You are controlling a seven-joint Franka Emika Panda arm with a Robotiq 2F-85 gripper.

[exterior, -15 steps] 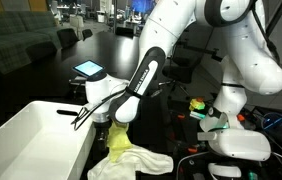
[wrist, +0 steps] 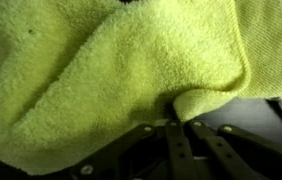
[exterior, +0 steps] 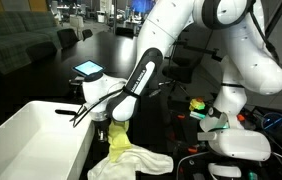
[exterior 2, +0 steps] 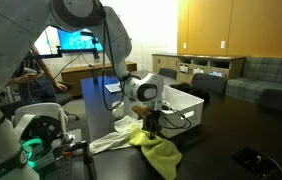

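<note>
A yellow cloth (exterior 2: 161, 153) hangs and lies bunched in front of the white box, partly over a white cloth (exterior: 146, 164). My gripper (exterior 2: 153, 132) is low over it and shut. In the wrist view the yellow cloth (wrist: 111, 75) fills most of the picture, and a fold of it runs in between the fingertips. How much of the fold is pinched is hidden. In the first exterior view the gripper's body covers part of the yellow cloth (exterior: 120, 140).
A white open box (exterior: 43, 145) stands right beside the gripper. The dark table is mostly bare in the right half of the second exterior view, with a dark device lying on it. Small colored items (exterior: 197, 108) lie farther along the table, near the robot's base.
My gripper has shifted slightly, and more of the yellow cloth shows beneath it. The box and the white cloth look unmoved.
</note>
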